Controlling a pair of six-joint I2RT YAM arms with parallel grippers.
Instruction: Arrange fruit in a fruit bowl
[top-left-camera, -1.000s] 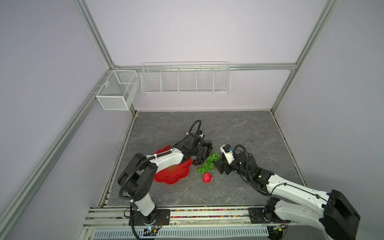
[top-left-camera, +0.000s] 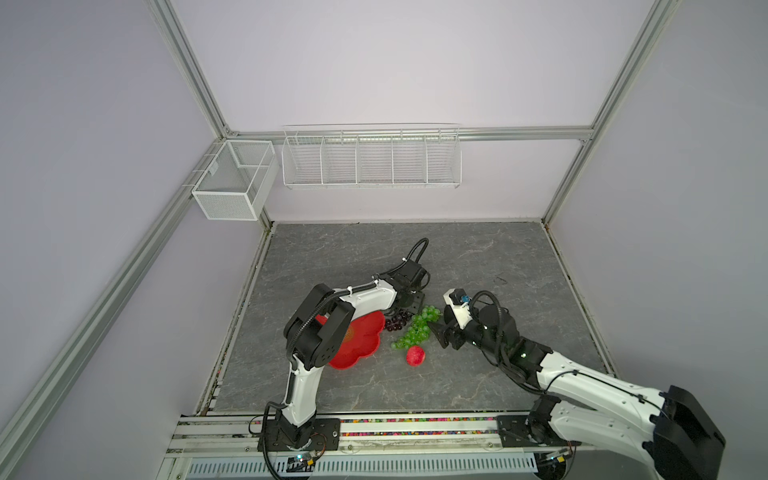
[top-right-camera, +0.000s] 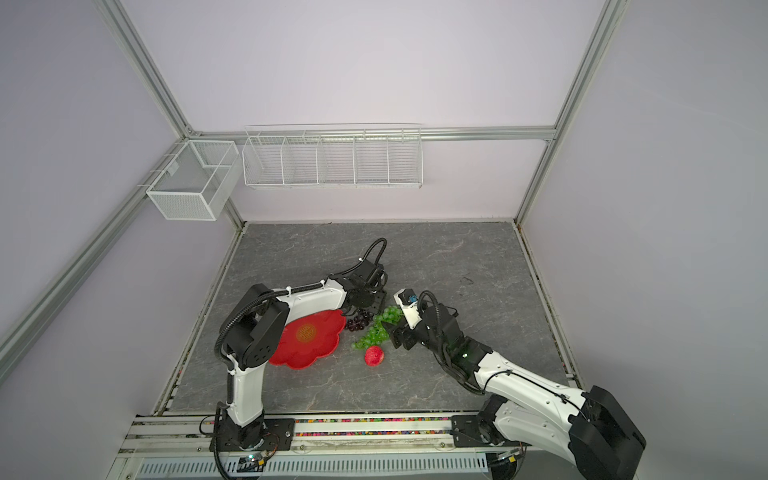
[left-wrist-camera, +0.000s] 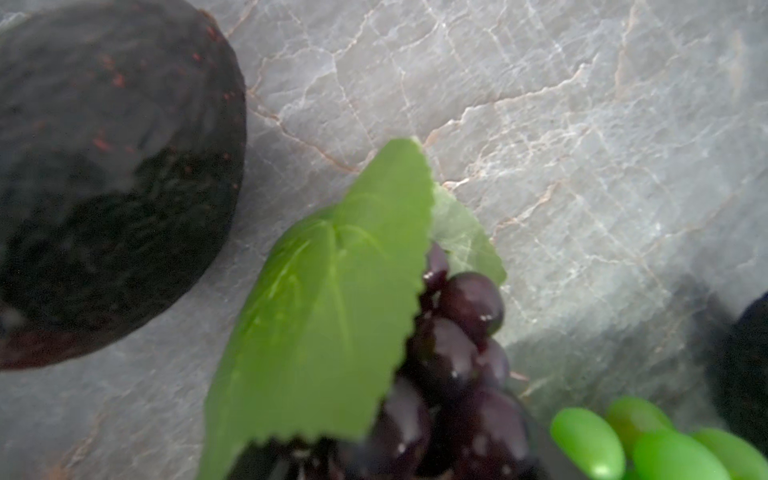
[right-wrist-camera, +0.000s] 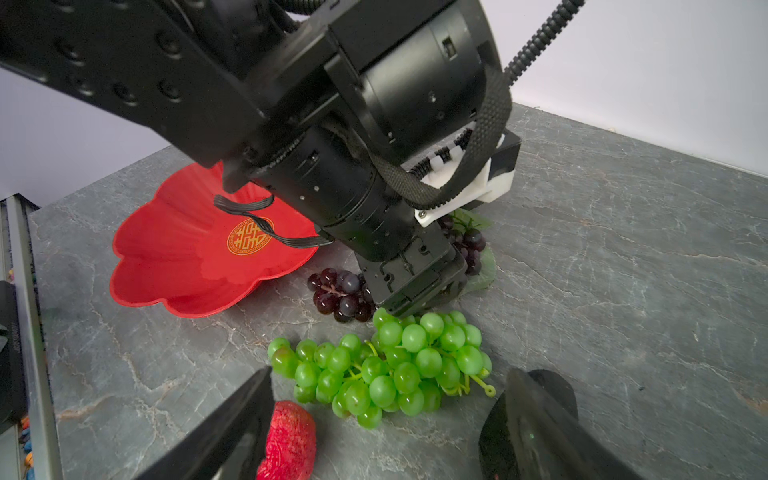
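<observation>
A red flower-shaped bowl (top-left-camera: 360, 336) lies empty on the left, with dark grapes (right-wrist-camera: 340, 296) beside it. My left gripper (top-left-camera: 412, 300) is low over the leafy end of the same dark bunch; in the left wrist view a dark avocado-like fruit (left-wrist-camera: 112, 176) lies beside that bunch, and the fingers are hard to make out. Green grapes (right-wrist-camera: 384, 376) and a red fruit (right-wrist-camera: 288, 440) lie in front. My right gripper (top-left-camera: 444, 336) hangs just right of the green grapes, fingers apart, with a dark object (right-wrist-camera: 500, 440) partly visible below it.
White wire baskets (top-left-camera: 372, 160) hang on the back wall and at the back left (top-left-camera: 228, 204). The back and right of the grey worktop (top-left-camera: 520, 256) are clear.
My left arm has swung rightward, with its gripper now further over the dark grapes. The right arm has shifted very slightly.
</observation>
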